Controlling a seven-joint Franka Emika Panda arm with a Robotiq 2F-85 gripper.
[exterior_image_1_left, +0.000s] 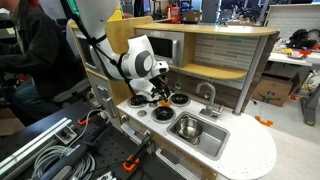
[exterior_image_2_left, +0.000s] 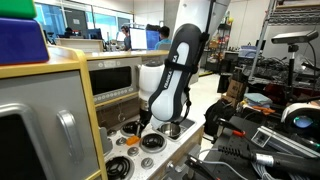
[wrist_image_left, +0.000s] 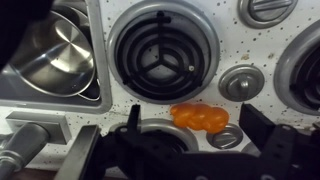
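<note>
An orange, lumpy object (wrist_image_left: 200, 117) lies on the white speckled stove top, between the burners and close to the knobs. My gripper is open above it, with one dark finger on each side in the wrist view. Nothing is held. From the first exterior view, the gripper (exterior_image_1_left: 160, 97) hangs just over the orange object (exterior_image_1_left: 164, 103). The second exterior view shows the orange object (exterior_image_2_left: 133, 141) below the dark gripper tip. Whether the fingers touch it cannot be told.
A metal pot (wrist_image_left: 58, 55) sits in the sink (exterior_image_1_left: 211, 139) beside the stove. Coil burners (wrist_image_left: 163, 52) and knobs (wrist_image_left: 241, 83) surround the orange object. A faucet (exterior_image_1_left: 210, 97) rises behind the sink. White counter (exterior_image_1_left: 249, 150) lies clear at the right.
</note>
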